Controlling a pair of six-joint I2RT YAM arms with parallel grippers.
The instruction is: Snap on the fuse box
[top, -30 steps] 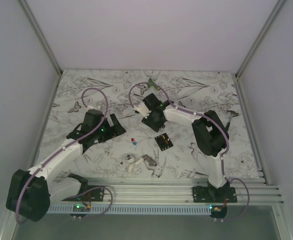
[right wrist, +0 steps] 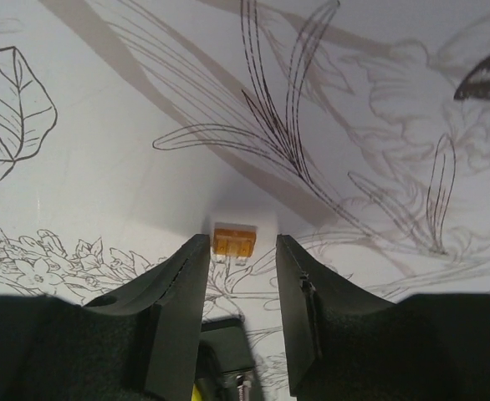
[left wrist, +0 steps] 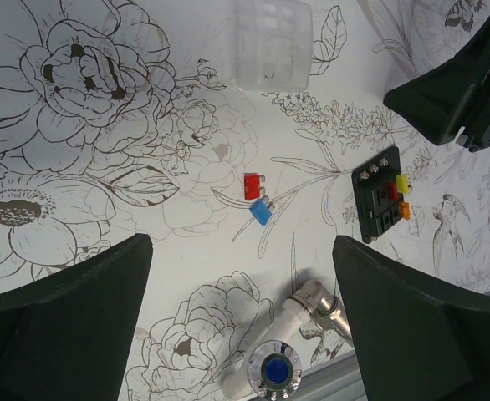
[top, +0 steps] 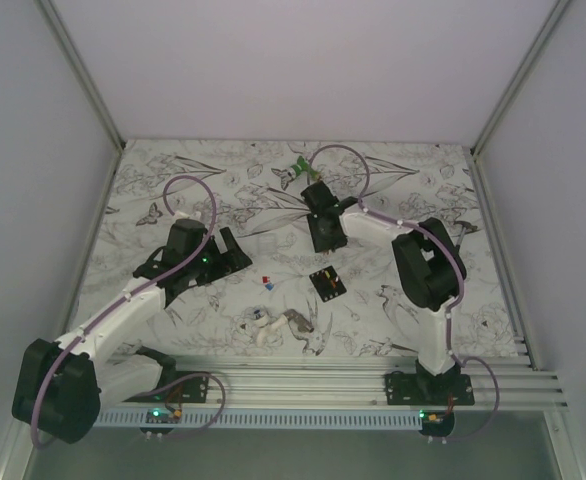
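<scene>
The black fuse box (top: 328,283) lies at table centre, holding coloured fuses; in the left wrist view it (left wrist: 370,205) shows yellow, red and orange ones. A loose orange fuse (right wrist: 233,241) lies just beyond and between the fingertips of my open right gripper, which is low over it, behind the box. My left gripper is open over the table at left, nothing in it. Below it lie a red fuse (left wrist: 252,185) and a blue fuse (left wrist: 261,210).
A clear plastic container (left wrist: 273,46) lies left of centre. Metal and white fittings (top: 288,322) lie near the front. A hammer (top: 461,228) is at the right edge, a green object (top: 303,168) at the back.
My right gripper has moved right and turned, now over the orange fuse behind the fuse box. The left arm has not moved.
</scene>
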